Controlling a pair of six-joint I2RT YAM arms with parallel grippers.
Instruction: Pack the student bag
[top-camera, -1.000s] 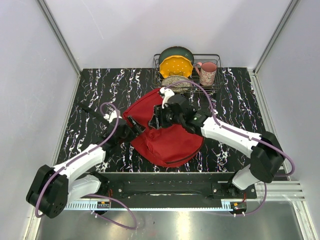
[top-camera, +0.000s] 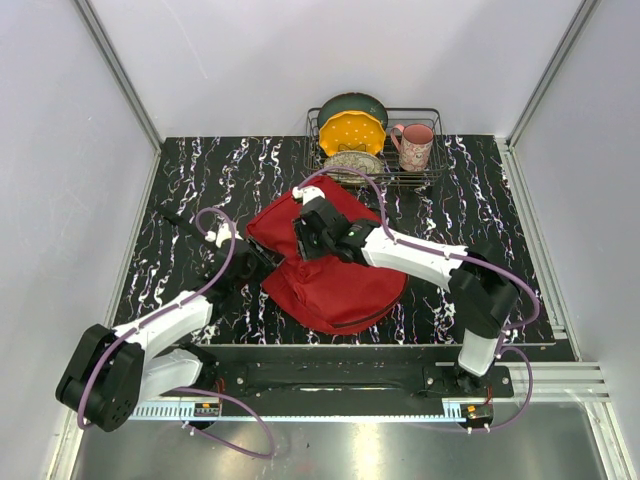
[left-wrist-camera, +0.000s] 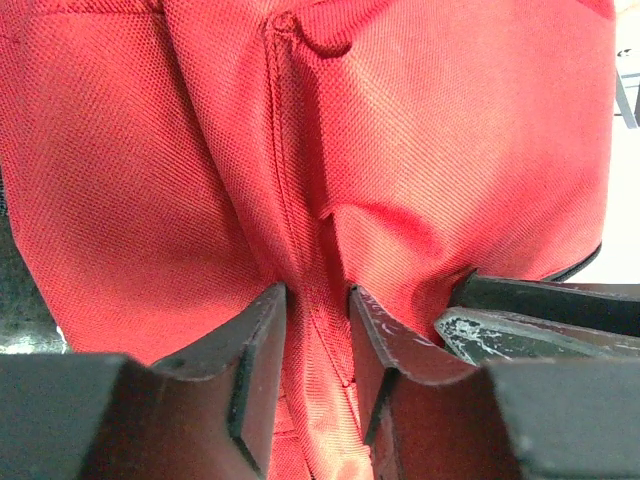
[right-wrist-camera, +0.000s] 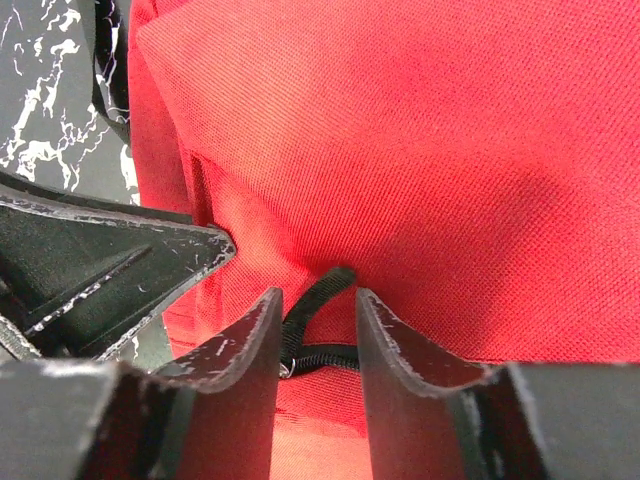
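Note:
The red bag (top-camera: 345, 290) lies flat and rumpled on the dark table, its strap trailing to the left. At its left edge, my left gripper (top-camera: 277, 262) is partly open. In the left wrist view a raised fold of red fabric (left-wrist-camera: 300, 240) runs between its fingers, with a gap still showing. My right gripper (top-camera: 302, 250) is over the bag close by, also partly open. A black cord zipper pull (right-wrist-camera: 318, 295) rises between its fingers, nearer the left one. Each wrist view also shows part of the other gripper.
Behind the bag stands a wire rack (top-camera: 430, 180) with a yellow plate (top-camera: 352, 133), a green plate (top-camera: 352, 101), another plate (top-camera: 353, 165) and a pink mug (top-camera: 415, 147). Table (top-camera: 480, 235) is bare on the right.
My right gripper has moved left and come down toward the bag, its arm turning with it. The left gripper has shifted slightly and its fingers have come closer together.

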